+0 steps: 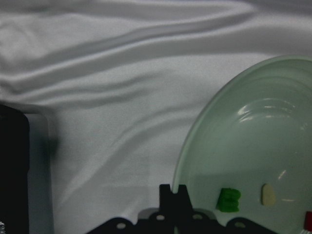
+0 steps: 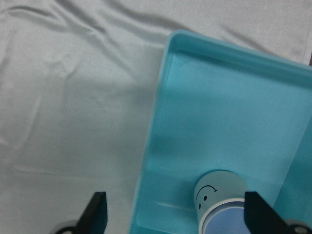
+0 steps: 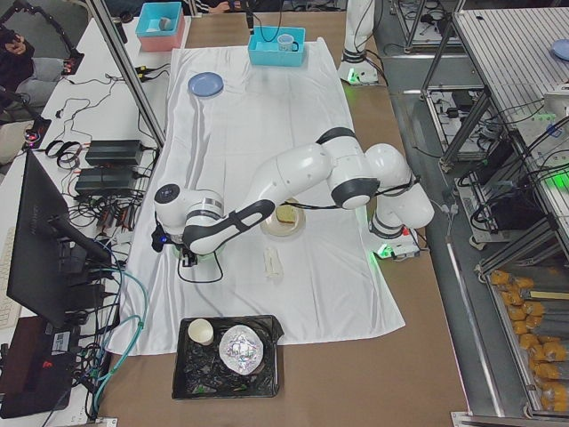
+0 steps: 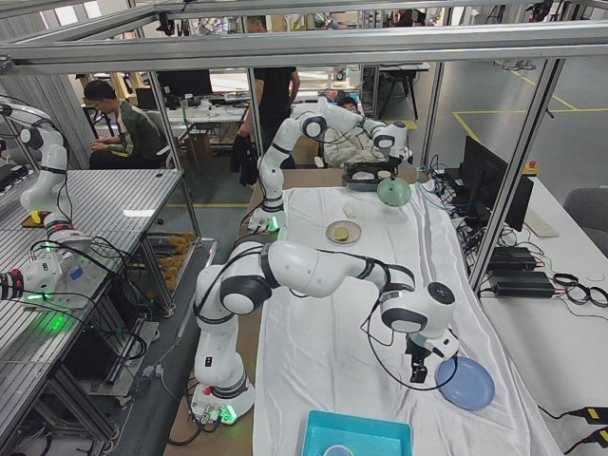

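My left gripper is shut on the rim of a pale green bowl (image 1: 243,146), which also shows at the far end of the cloth in the camera right view (image 4: 393,190). Inside lie a green piece (image 1: 228,200), a pale piece (image 1: 268,195) and a red piece (image 1: 308,220). My right gripper stands open above a light blue tub (image 2: 224,126) holding a cup with a smiley face (image 2: 217,190), nothing gripped.
A black tray (image 3: 191,378) with a white cup and foil-covered round item sits at the near end. A beige plate (image 4: 344,237) with a yellow piece and a blue plate (image 3: 205,84) lie on the white cloth (image 3: 329,294).
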